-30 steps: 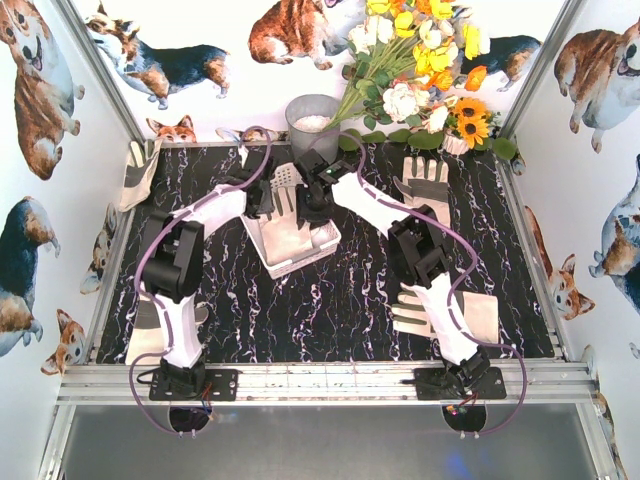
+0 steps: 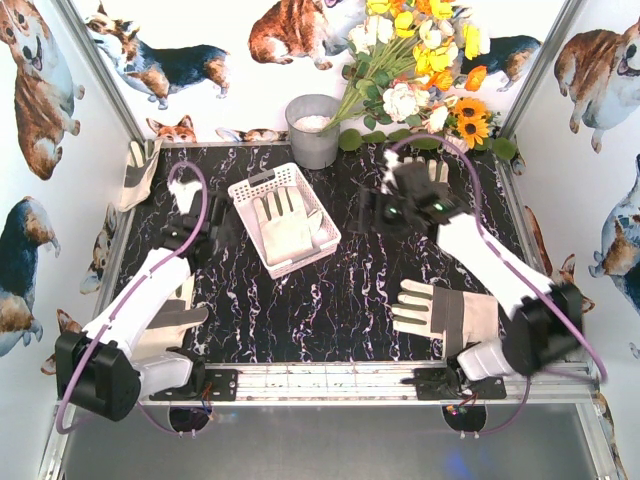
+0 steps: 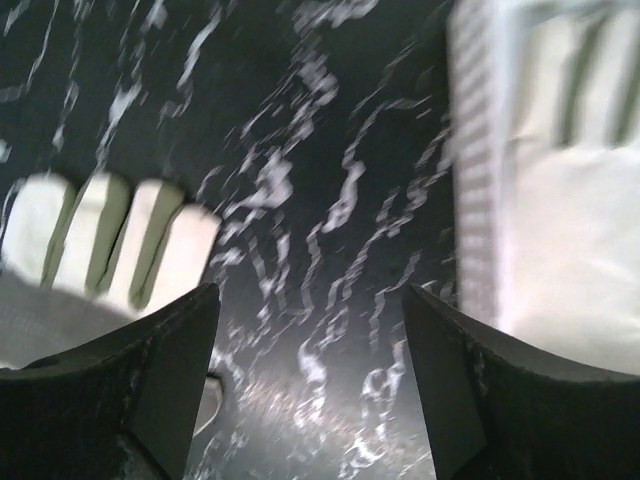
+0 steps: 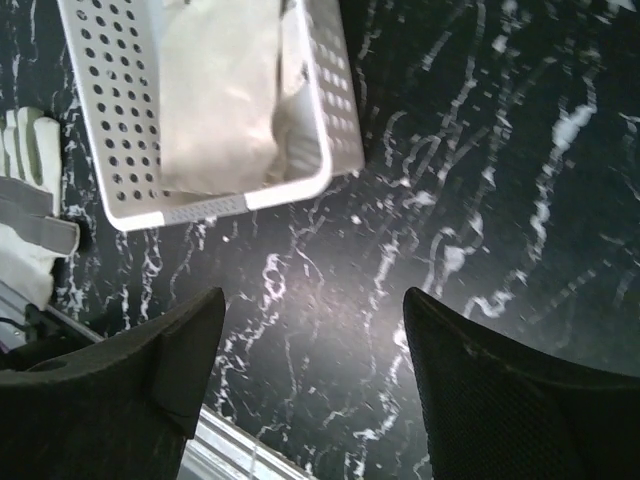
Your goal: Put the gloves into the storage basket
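The white perforated basket (image 2: 331, 243) stands mid-table with a cream glove (image 2: 287, 232) lying in it, fingers toward the back. Left of the basket my left gripper (image 2: 226, 232) hangs open and empty; in the left wrist view a grey-and-cream glove (image 3: 110, 240) lies beyond its left finger. To the basket's right is my right gripper (image 2: 368, 212), its fingers apart, with only bare table between them in the right wrist view. One glove (image 2: 445, 312) lies front right, another (image 2: 438, 172) back right partly behind my arm, and one (image 2: 140, 175) at the back left corner.
A grey bucket (image 2: 314, 135) stands behind the basket, with flowers (image 2: 430, 70) reaching out over the back right. Dark marbled table (image 2: 330, 320) is clear in front of the basket. Walls close in the sides.
Both grippers have drawn back from over the basket, the left one leftward and the right one rightward. The glove in the basket stays where it was and now shows more fully.
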